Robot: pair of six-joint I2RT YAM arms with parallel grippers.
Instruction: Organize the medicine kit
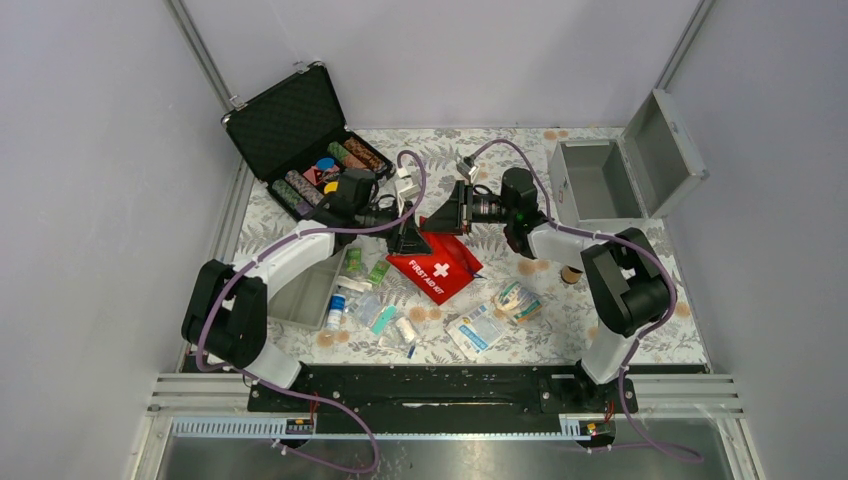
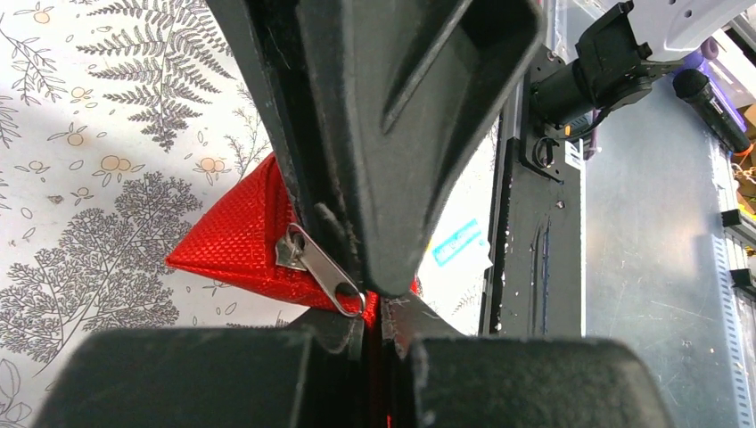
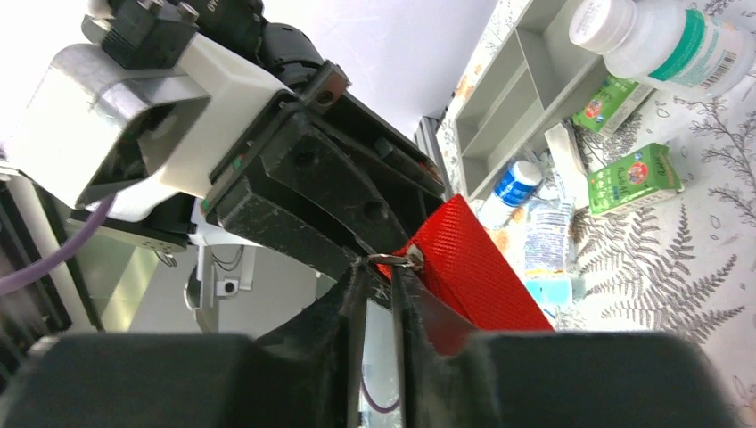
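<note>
The red first aid kit pouch [image 1: 435,270] hangs at the table's centre between both grippers. My left gripper is shut on the pouch's red edge, just below its zipper pull [image 2: 325,272]. My right gripper is at the zipper corner, its fingertips close around the metal pull; whether they grip it is unclear. Below lie green boxes [image 3: 633,183], a blue-labelled bottle [image 3: 515,185], a white bottle [image 3: 664,49] and packets [image 1: 478,330].
A grey divided tray [image 1: 300,300] is at the left, an open black case [image 1: 285,120] with rolls behind it. An open grey box [image 1: 595,185] stands at the back right, a patterned pack [image 1: 517,300] at the front right.
</note>
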